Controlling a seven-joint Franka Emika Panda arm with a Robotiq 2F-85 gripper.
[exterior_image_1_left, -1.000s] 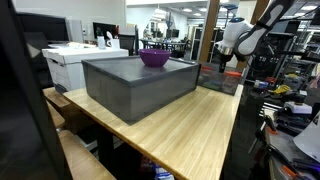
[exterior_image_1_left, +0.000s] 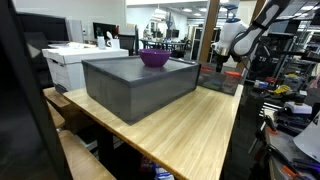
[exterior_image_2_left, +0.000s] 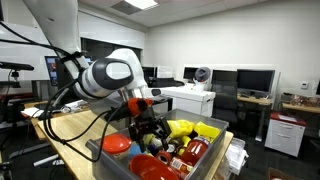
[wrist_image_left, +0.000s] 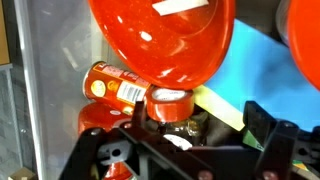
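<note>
In the wrist view my gripper is open, its dark fingers spread wide above a grey bin (wrist_image_left: 58, 60) full of mixed objects. A red-orange bowl (wrist_image_left: 150, 45) fills the upper middle. Below it, an orange can (wrist_image_left: 108, 86) lies beside a roll of orange-red tape, which is close to the gap between the fingers. Blue material (wrist_image_left: 262, 72) with a yellow edge is on the right. From exterior view 2, the white arm (exterior_image_2_left: 118, 72) reaches down into the bin, where yellow items (exterior_image_2_left: 180, 128) and red items (exterior_image_2_left: 192, 152) show; the arm partly hides the contents.
Bin walls (exterior_image_2_left: 215, 148) surround the gripper closely. Exterior view 1 has a purple bowl (exterior_image_1_left: 155, 58) on top of a long grey box (exterior_image_1_left: 135, 95). The wooden table (exterior_image_1_left: 175, 140) in front of it is clear.
</note>
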